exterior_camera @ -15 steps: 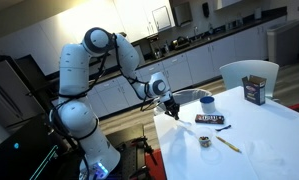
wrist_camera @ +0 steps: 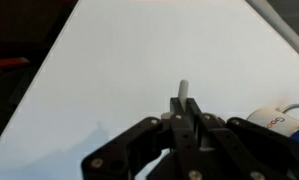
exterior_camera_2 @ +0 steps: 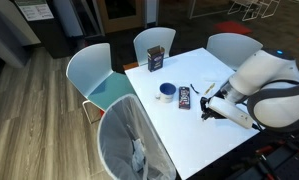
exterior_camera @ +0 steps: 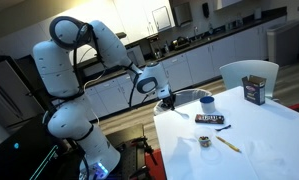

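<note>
My gripper is shut on a small pale, whitish stick-like piece [wrist_camera: 183, 90], whose tip pokes out beyond the fingers. In the first exterior view the gripper [exterior_camera: 169, 101] hangs above the far-left part of the white table. What it holds is too small to make out there. The second exterior view shows the gripper [exterior_camera_2: 203, 119] over the table too, partly hidden by the arm.
A blue-and-white mug [exterior_camera: 207, 104], a dark bar-shaped item [exterior_camera: 208, 119], a small round container [exterior_camera: 204, 141], a yellow pencil [exterior_camera: 228, 145] and a dark box [exterior_camera: 254, 90] stand or lie about. A lined bin [exterior_camera_2: 107, 135] is beside the table, whose left part is bare.
My gripper has risen and shifted slightly left over the table. Nothing on the tabletop has visibly moved.
</note>
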